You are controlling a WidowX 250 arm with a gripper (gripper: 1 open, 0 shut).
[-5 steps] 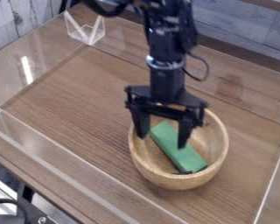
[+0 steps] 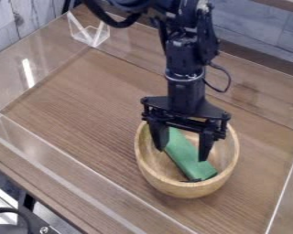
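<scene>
A black robot arm with its gripper [image 2: 182, 137] reaches down into a light wooden bowl [image 2: 161, 175] on the table. Two fingers hang apart over the bowl, one at the left and one at the right. A green rectangular object [image 2: 192, 160] lies slanted in the bowl, between and below the fingers, its upper end partly hidden by the gripper. Whether the fingers touch it cannot be told. Something small and dark lies under its lower end.
The wooden table [image 2: 63, 119] is clear to the left and right of the bowl. A clear plastic piece [image 2: 91, 27] stands at the back left. A dark cable loops at the lower left edge.
The gripper was blurred a second ago and is sharp now, sitting slightly differently over the bowl. The green object and bowl look nearly unchanged.
</scene>
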